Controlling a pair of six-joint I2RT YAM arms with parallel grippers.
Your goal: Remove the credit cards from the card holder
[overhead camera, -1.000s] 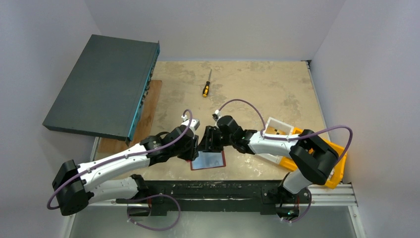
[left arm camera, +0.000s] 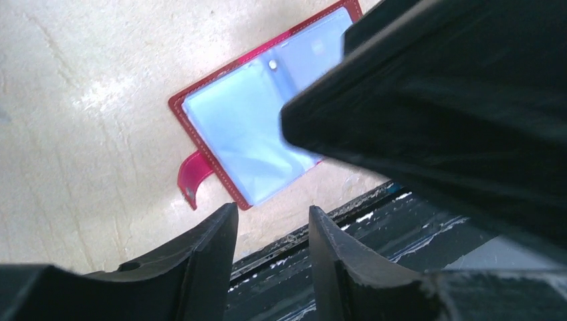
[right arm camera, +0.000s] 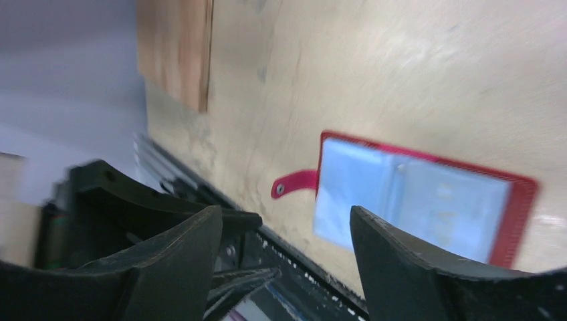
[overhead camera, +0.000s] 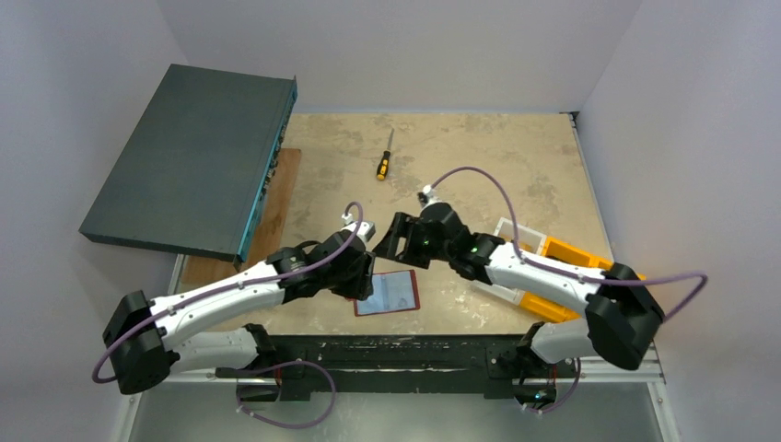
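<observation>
An opened card holder (overhead camera: 388,293) with a dark red border and pale, bluish see-through sleeves lies flat near the table's front edge. Its red strap (left arm camera: 194,172) sticks out at one side. Whether cards sit inside the sleeves I cannot make out. My left gripper is part open above the holder's strap side, its fingers empty. Part open too, my right gripper hovers over the holder with nothing between its fingers. Its dark fingers (left arm camera: 374,114) cover part of the holder in the left wrist view.
An orange bin (overhead camera: 550,307) and a white tray (overhead camera: 502,293) stand on the right, partly under the right arm. A screwdriver (overhead camera: 383,166) lies toward the back. A big dark box (overhead camera: 193,157) occupies the left. The back right of the table is clear.
The right gripper has moved back and to the right, uncovering more of the sleeves. The left gripper has shifted slightly right, closer to the holder.
</observation>
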